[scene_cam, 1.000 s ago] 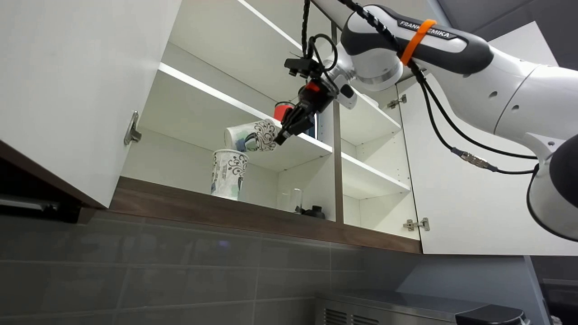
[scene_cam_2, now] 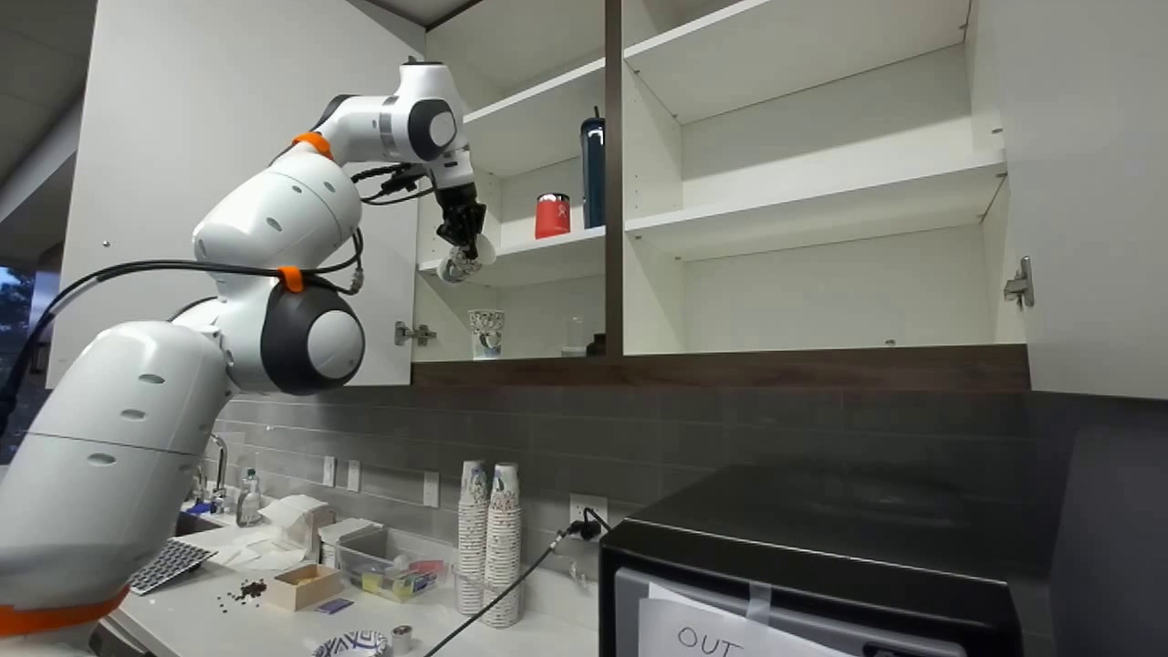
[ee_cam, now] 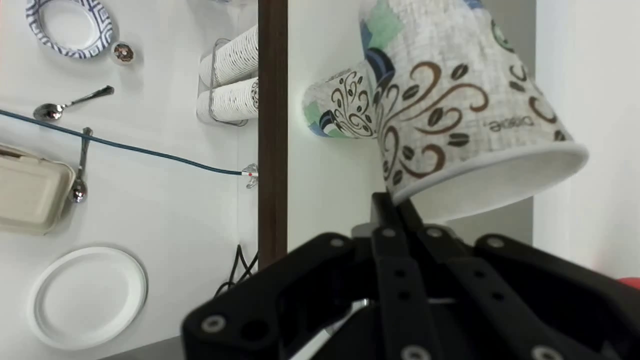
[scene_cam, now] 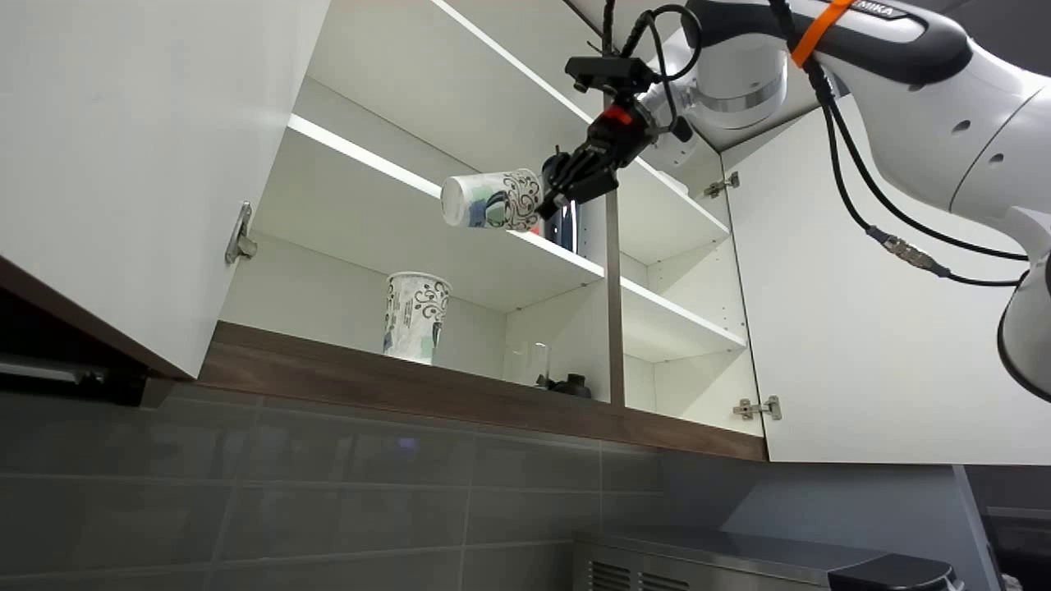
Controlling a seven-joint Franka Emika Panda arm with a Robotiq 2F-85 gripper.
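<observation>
A patterned paper cup (scene_cam: 497, 200) hangs on its side in front of the cabinet's middle shelf, its rim pinched by my gripper (scene_cam: 552, 205). In the wrist view the fingertips (ee_cam: 381, 207) are closed on the rim of this held cup (ee_cam: 444, 102), and its open mouth faces down and right. Another patterned cup (scene_cam: 415, 317) stands upright on the cabinet's bottom board, below and to the left of the held one; the two are apart. That standing cup (ee_cam: 345, 103) is partly hidden behind the held cup in the wrist view.
On the middle shelf (scene_cam_2: 526, 261) stand a red mug (scene_cam_2: 553, 215) and a dark tumbler (scene_cam_2: 593, 172). A clear glass (scene_cam: 537, 364) and a small black object (scene_cam: 571, 385) sit at the bottom right near the divider (scene_cam_2: 614, 186). Both cabinet doors are open.
My gripper has risen and moved right in exterior view 1 with the cup in it. The held cup has gone from just above the standing cup to well clear of it.
</observation>
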